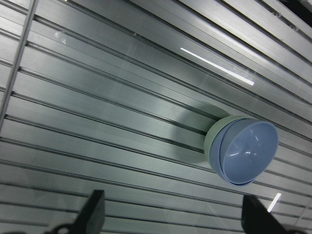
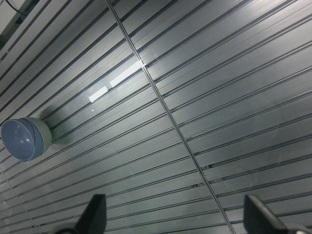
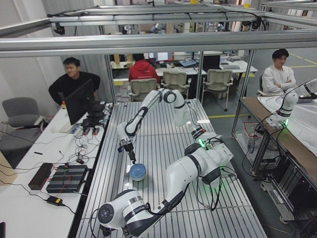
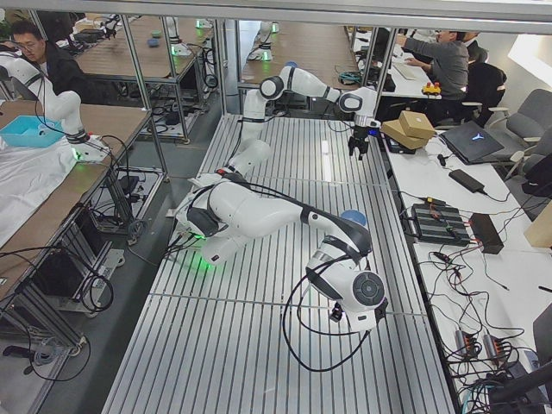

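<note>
Nested bowls, blue inside pale green [image 3: 137,171] [image 1: 246,151] [image 2: 18,139], sit on the slatted metal table. My left gripper [image 4: 359,152], on the near arm in the camera left view, hangs above the table with the bowls to its right in its wrist view. My right gripper [image 3: 131,157], on the far arm there, is above and just beyond the bowls, which lie to its left in its wrist view. Both grippers' fingers stand wide apart at the bottom of their wrist views, empty.
A white desk [image 3: 27,198] with a monitor, black boxes and cables runs along one side. Another table [image 4: 34,207] with a robot arm stands on the other side. The slatted table is otherwise clear. People sit around it.
</note>
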